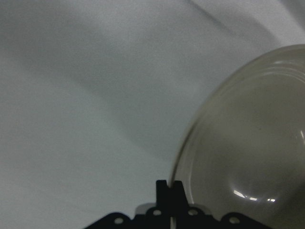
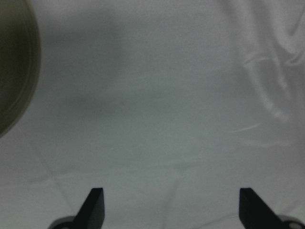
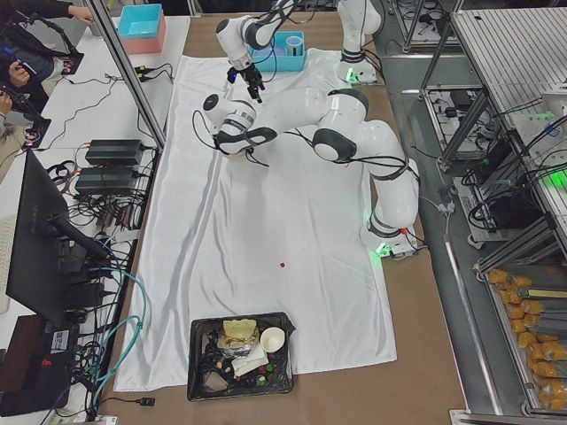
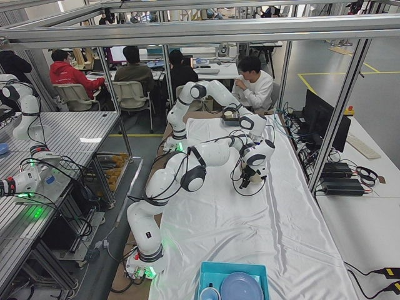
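In the left wrist view my left gripper is shut on the rim of a pale, glossy bowl [image 1: 248,143], which fills the right side over white cloth. In the right wrist view my right gripper stands open above bare cloth, with the curved edge of a bowl [image 2: 14,71] at upper left, apart from its fingers. In both camera views the arms largely hide the bowl.
A black bin [image 3: 240,391] of mixed items stands at one end of the white cloth [image 3: 230,248], a blue tray [image 4: 207,272] with dishes at the other. A small red piece [image 3: 283,265] lies on the cloth. Much cloth is clear.
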